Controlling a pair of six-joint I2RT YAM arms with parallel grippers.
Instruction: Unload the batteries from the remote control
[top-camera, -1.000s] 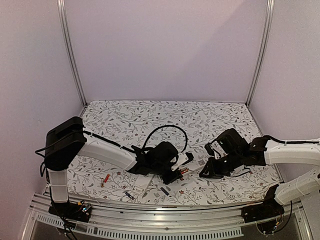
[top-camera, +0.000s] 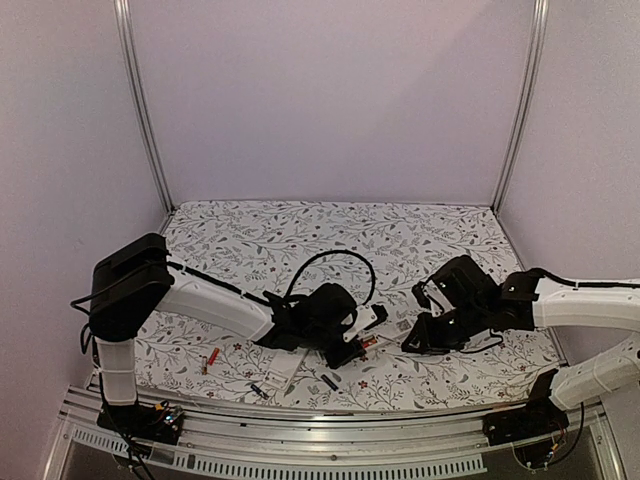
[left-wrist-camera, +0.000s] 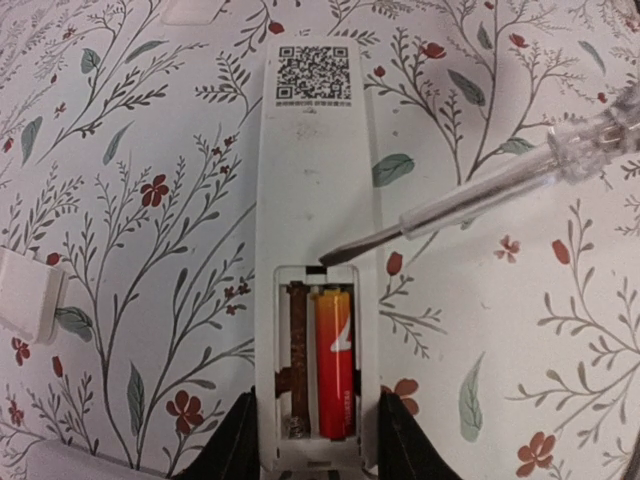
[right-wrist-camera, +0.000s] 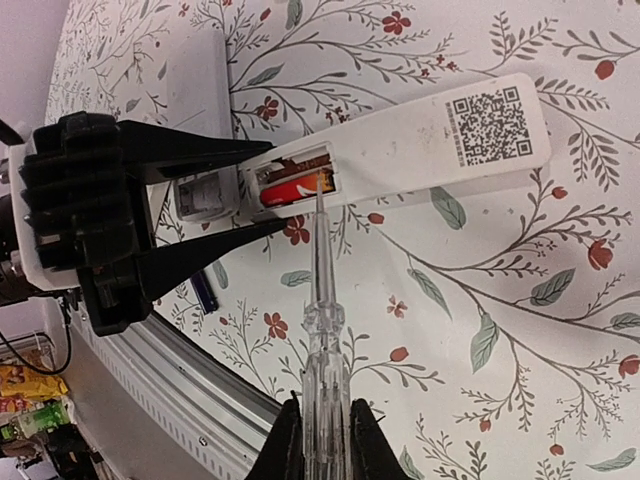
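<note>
The white remote (left-wrist-camera: 315, 190) lies back up with its battery compartment uncovered. My left gripper is shut across the compartment end, one finger on each long side. One red-orange battery (left-wrist-camera: 335, 365) sits in the right-hand slot in the left wrist view; beside it runs a dark brown strip (left-wrist-camera: 299, 360), which I cannot identify. In the right wrist view, my right gripper is shut on a clear-handled screwdriver (right-wrist-camera: 323, 335). Its metal tip appears at the compartment's inner edge, near the battery's end; whether it touches is unclear.
Another white device (right-wrist-camera: 203, 115) lies beside the left gripper's fingers. Loose on the cloth are a red battery (top-camera: 213, 356) and dark batteries (top-camera: 259, 391), one of them (top-camera: 330, 382) near the left gripper. The back of the table is clear.
My right gripper is slightly to the right of where it was a second ago. The left arm has kept still.
</note>
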